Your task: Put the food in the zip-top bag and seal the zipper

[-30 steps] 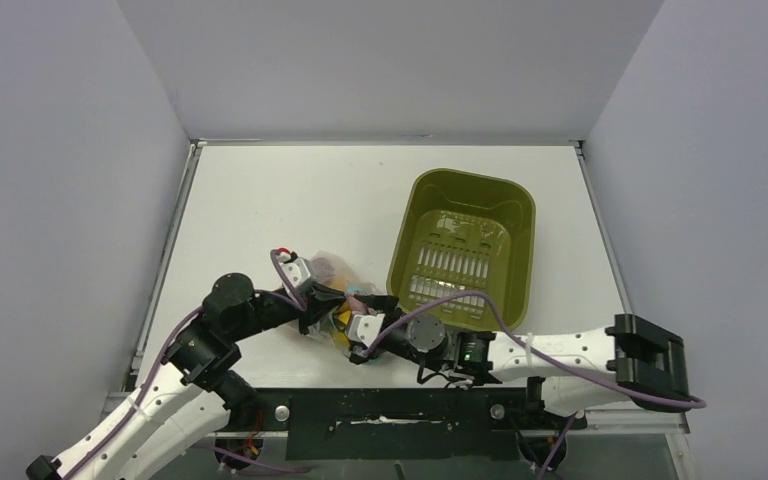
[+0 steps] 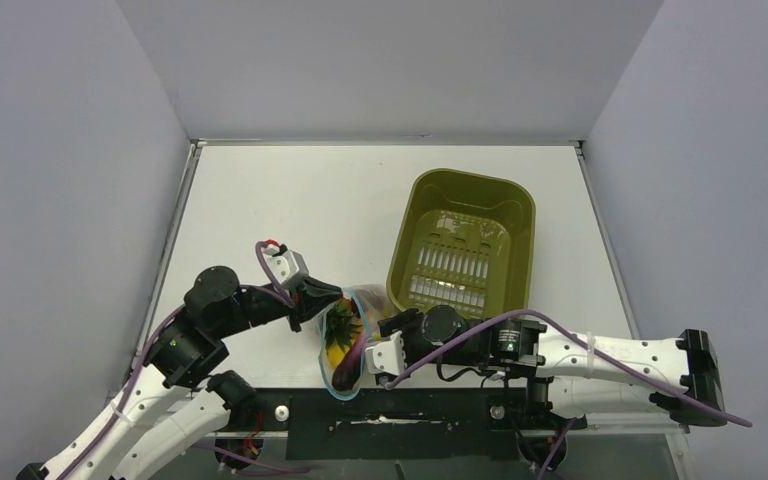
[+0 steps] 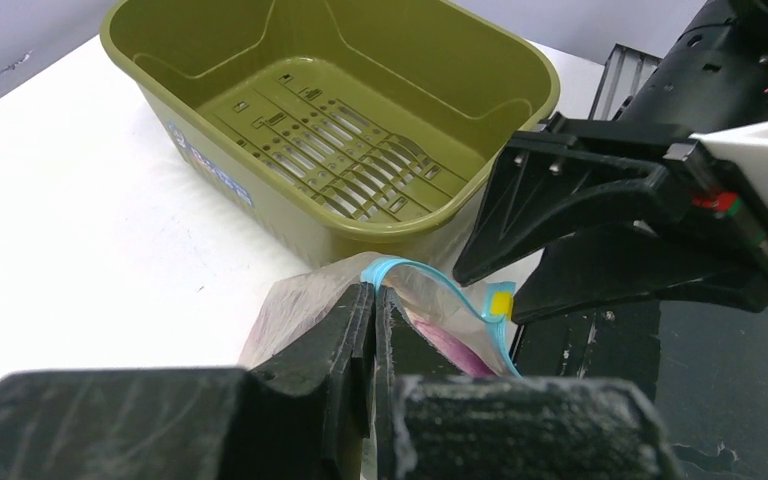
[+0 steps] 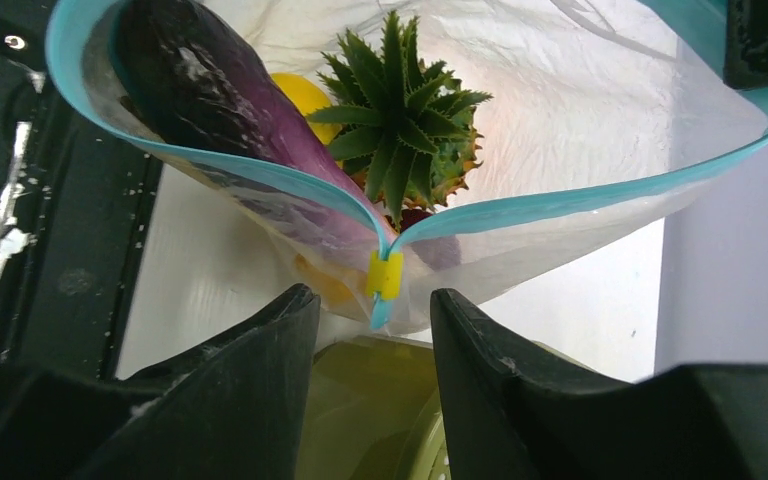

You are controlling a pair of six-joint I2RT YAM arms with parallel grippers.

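Observation:
A clear zip bag with a blue rim (image 4: 580, 205) gapes wide. Inside it lie a purple eggplant (image 4: 205, 95), a spiky green-topped pineapple (image 4: 400, 125) and something yellow (image 4: 302, 95), partly hidden. My left gripper is shut on the bag's blue rim, which emerges from between its fingertips. The yellow zip slider (image 4: 385, 275) sits at the corner where the two blue edges meet. My right gripper is open, its fingers on either side of the slider's end of the zip, with no clear contact.
An olive-green basket (image 2: 522, 250) stands right behind the bag, close to the right gripper; its visible floor is empty. The white table (image 2: 280, 200) at the back left is bare. The dark front edge (image 2: 400, 440) lies just below the bag.
The right gripper was close to the left one over the bag, and has since drawn away right. The bag mouth has spread, showing the food.

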